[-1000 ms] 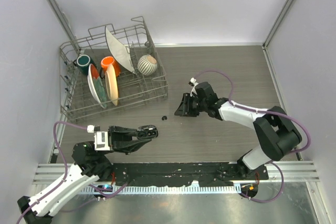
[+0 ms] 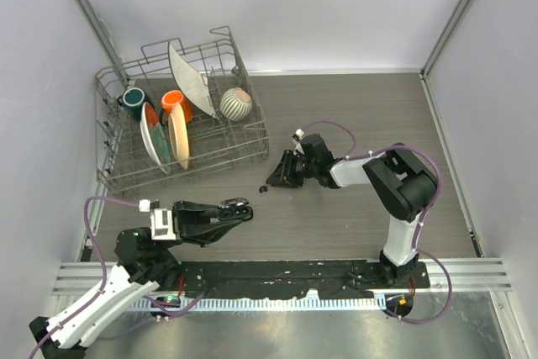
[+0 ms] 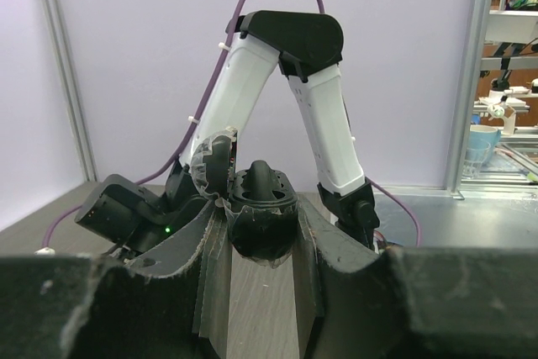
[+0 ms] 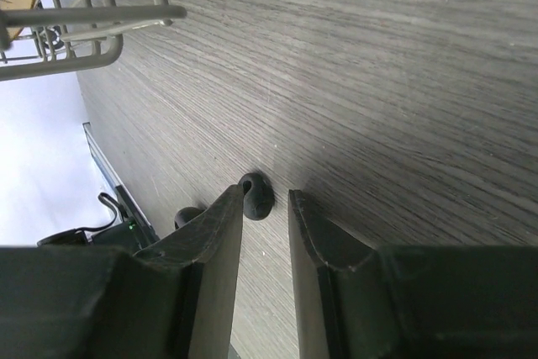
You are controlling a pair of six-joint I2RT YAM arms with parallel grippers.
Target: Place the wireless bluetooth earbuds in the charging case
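Observation:
My left gripper (image 2: 229,218) is shut on the black charging case (image 2: 238,208), held above the table at left. In the left wrist view the lid (image 3: 215,164) is swung open beside the case body (image 3: 263,216); the inside of its wells cannot be made out. Two small black earbuds (image 2: 263,189) lie on the table, just left of my right gripper (image 2: 274,179). From the right wrist, one earbud (image 4: 259,197) shows in line with the gap between the part-open fingers. The other earbud (image 4: 187,216) is partly hidden behind the left finger.
A wire dish rack (image 2: 181,161) with plates, mugs and a striped cup (image 2: 236,104) stands at the back left, its near corner close to the earbuds. Bare table (image 2: 370,216) lies to the right and behind the right arm.
My right gripper has moved left and slightly forward to the earbuds, its arm swinging inward from the right. The left arm, case and earbuds have stayed where they were.

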